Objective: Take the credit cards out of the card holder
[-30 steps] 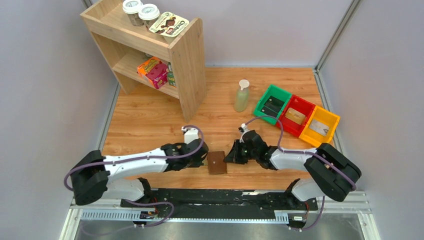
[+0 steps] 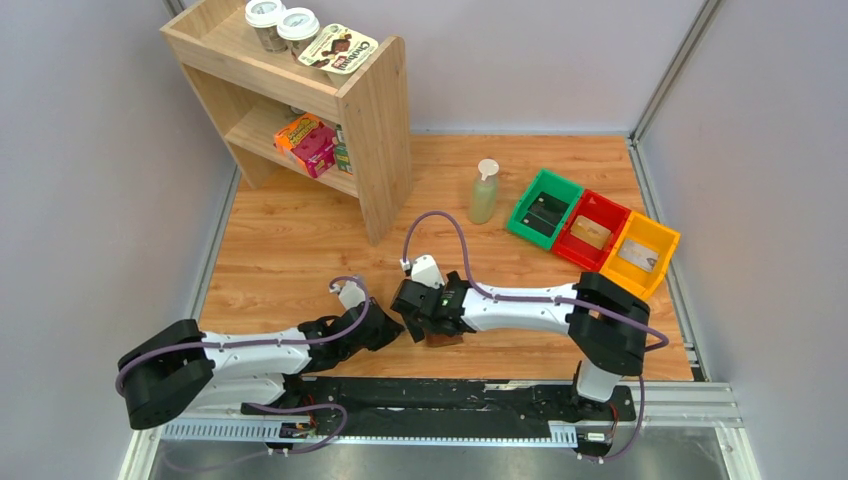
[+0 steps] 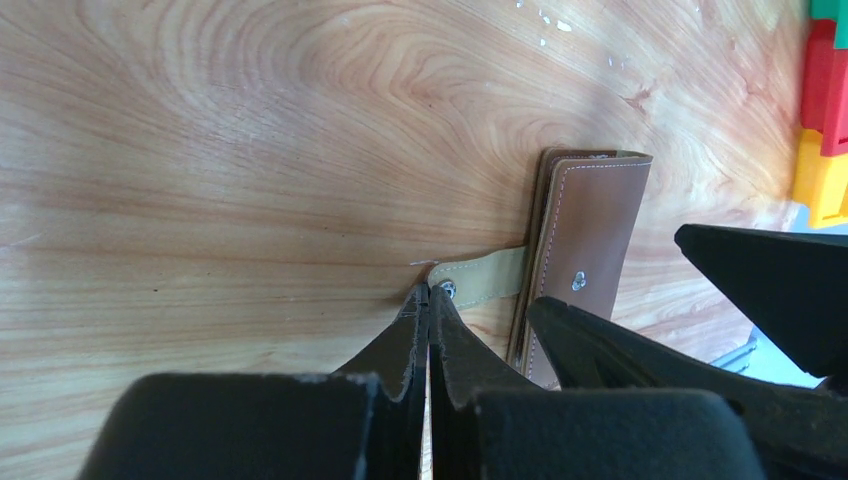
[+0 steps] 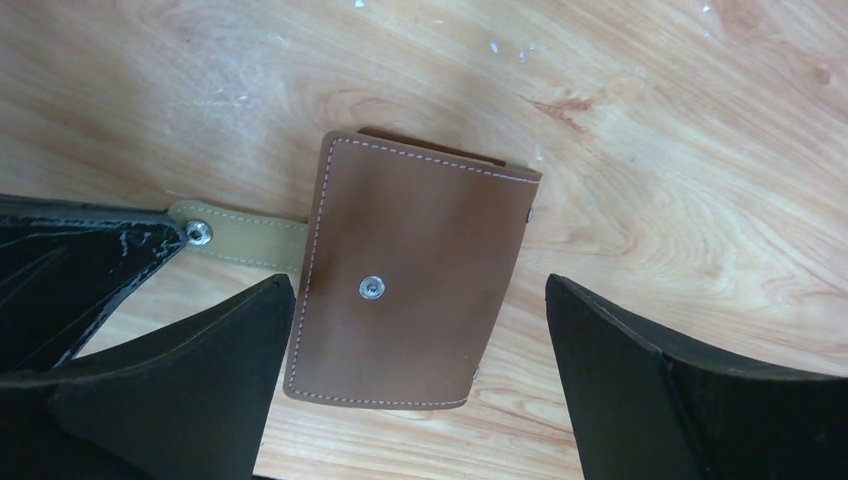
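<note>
A brown leather card holder (image 4: 420, 270) lies flat and folded on the wooden table, a snap stud on its upper face. Its pale strap (image 3: 485, 275) sticks out to the left, unfastened. My left gripper is shut, its fingertips at the strap's end beside the metal snap; whether the strap is pinched between them cannot be told. Above the card holder, my right gripper stands open, one finger over the left edge and the other beyond the right. In the top view the right arm mostly covers the card holder (image 2: 445, 340). No cards show in it.
Green (image 2: 520, 225), red (image 2: 607, 203) and yellow (image 2: 660, 238) bins at the right hold flat items. A pump bottle (image 2: 484, 195) stands behind the right arm. A wooden shelf (image 2: 385, 140) occupies the back left. The table's front middle holds the card holder, with both grippers at it.
My left gripper drew back left from the card holder, and the strap now lies spread outward. The right gripper rose from the holder's right side, opened, and moved left over it.
</note>
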